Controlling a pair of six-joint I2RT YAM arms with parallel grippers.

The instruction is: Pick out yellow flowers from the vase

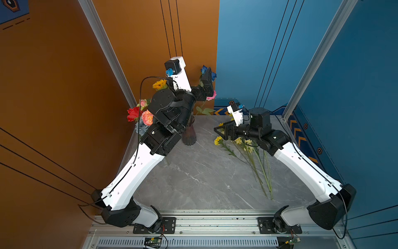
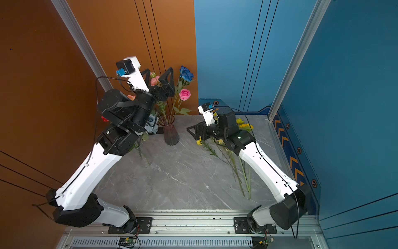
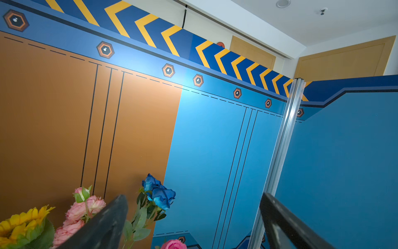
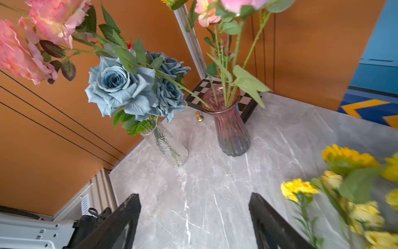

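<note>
The purple vase (image 4: 232, 134) stands upright at the back, holding pink blooms and a blue rose (image 2: 186, 73). Beside it, a clear glass vase (image 4: 176, 151) carries grey-blue roses (image 4: 118, 85). A yellow sunflower (image 1: 159, 84) shows high among the vase flowers; which vase its stem sits in is hidden. Above the purple vase, my left gripper (image 2: 158, 73) is open with nothing between its fingers. My right gripper (image 2: 191, 129) is open and empty over the table, right of the purple vase. Yellow flowers lie on the table to the right, including a sunflower (image 4: 348, 158) and a small bloom (image 4: 298, 188).
A checkered board (image 4: 203, 89) and a small gold chess piece (image 4: 199, 116) sit behind the vases. Long green stems (image 1: 265, 174) stretch forward from the yellow pile. The front middle of the grey table (image 1: 199, 182) is clear.
</note>
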